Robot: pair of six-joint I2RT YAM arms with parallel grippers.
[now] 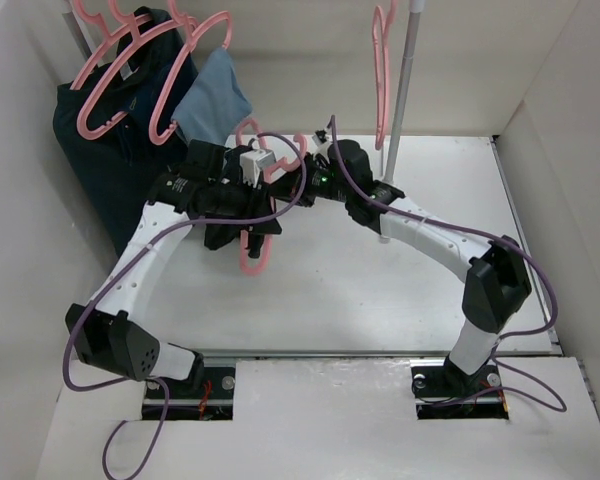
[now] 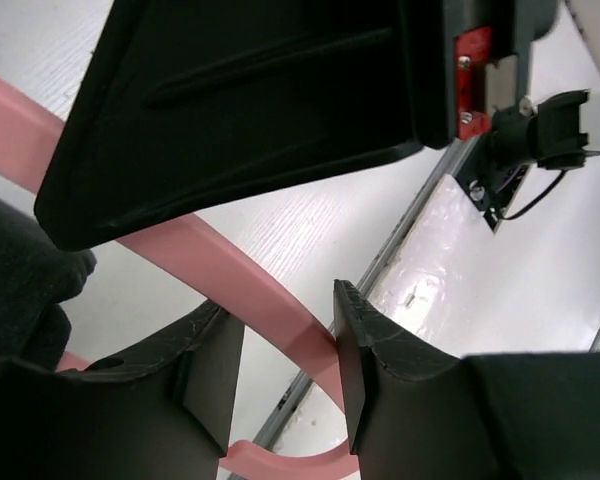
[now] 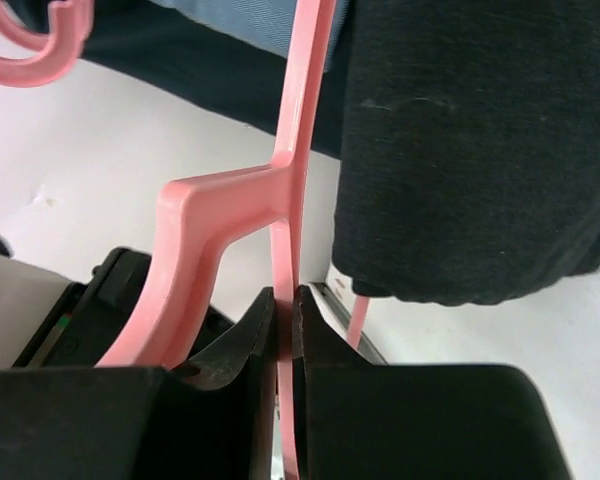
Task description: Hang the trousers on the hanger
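In the right wrist view, my right gripper is shut on the pink hanger (image 3: 282, 250) near its hook's base. Black trousers (image 3: 450, 150) hang folded over this hanger. My left gripper stands open, with a bar of the hanger (image 2: 260, 285) passing between its parted fingers. Dark cloth of the trousers (image 2: 15, 280) shows at the left edge of that view. From above, both grippers meet at the hanger (image 1: 252, 258), whose lower end points toward the front. The arms hide much of the trousers (image 1: 220, 236) there.
Dark garments (image 1: 90, 170) and a blue cloth (image 1: 213, 100) hang on pink hangers at the upper left. An empty pink hanger (image 1: 382, 80) hangs beside the metal pole (image 1: 404, 90). The white floor (image 1: 380, 300) in front is clear.
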